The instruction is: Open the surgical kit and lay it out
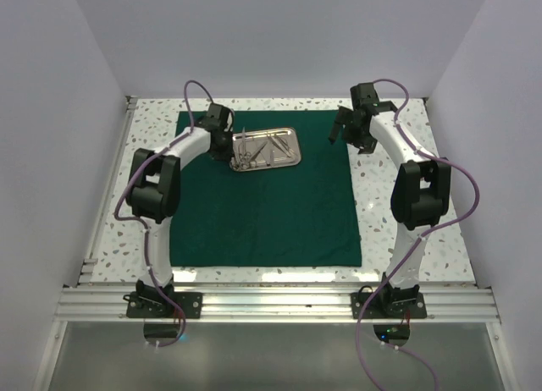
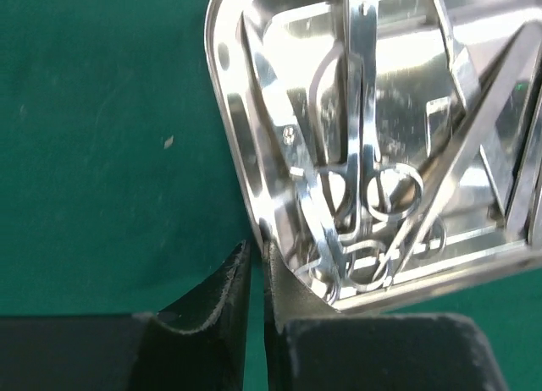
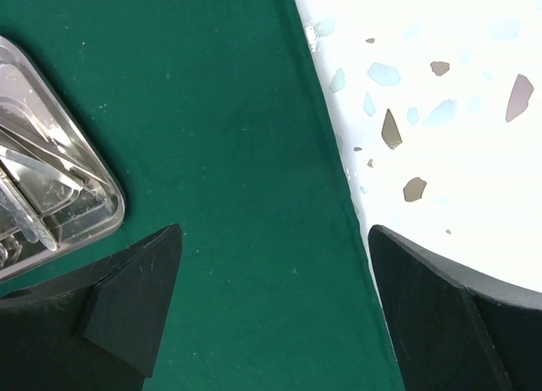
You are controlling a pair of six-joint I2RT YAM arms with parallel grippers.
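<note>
The metal tray (image 1: 292,133) of surgical instruments lies at the back of the green drape (image 1: 262,217). Inside, scissors (image 2: 284,120) and more scissor-handled tools (image 2: 366,86) crowd its left end, with tweezers (image 2: 461,158) beside them. My left gripper is at the tray's left rim near the front corner, its fingertips a narrow gap apart around or against that rim; whether they clamp it I cannot tell. To the right of the tray my right gripper stands wide open over the drape's right edge, nothing between its fingers.
Speckled white tabletop (image 3: 449,154) borders the drape on the right. The front and middle of the drape are bare. Grey walls (image 1: 279,40) enclose the table at the back and sides.
</note>
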